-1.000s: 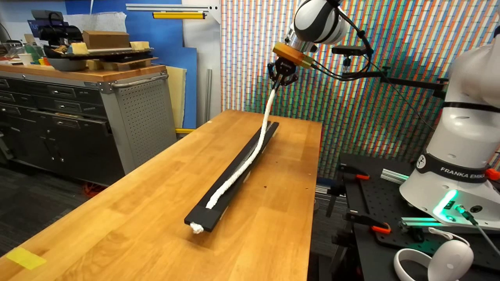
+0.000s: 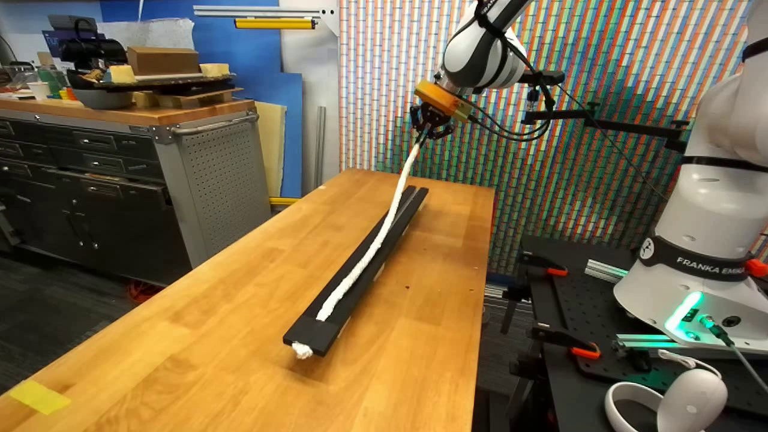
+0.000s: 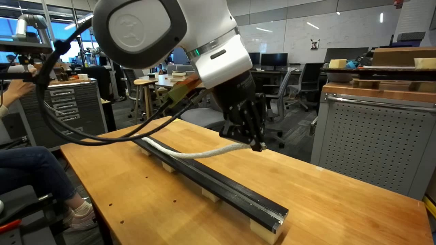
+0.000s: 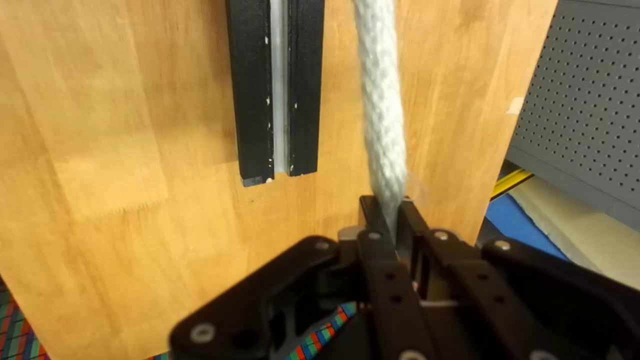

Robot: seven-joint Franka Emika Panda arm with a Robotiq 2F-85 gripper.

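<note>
A white rope [image 2: 399,188] rises from the near part of a long black grooved rail [image 2: 350,295] up to my gripper [image 2: 426,129]. In the wrist view, the rope [image 4: 382,108] runs down between the fingers of the gripper, which is shut on it. Exterior view 2 shows the gripper [image 3: 258,146] above the table, with the rope [image 3: 200,155] sagging toward the rail's other end. The far stretch of the rail's groove [image 4: 277,90] is empty, and the lifted rope hangs to one side of it. A short rope end [image 2: 302,350] sticks out at the rail's near end.
Small wooden blocks [image 3: 210,194] hold the rail off the wooden table [image 2: 237,309]. Broad areas of the tabletop on both sides are clear. A grey perforated cabinet [image 3: 368,143] stands past one edge. A person's leg [image 3: 36,171] shows beside the table.
My gripper has shifted slightly left and down in exterior view 1, still with the rope. The raised part of the rope hangs straighter and more of it lies along the rail.
</note>
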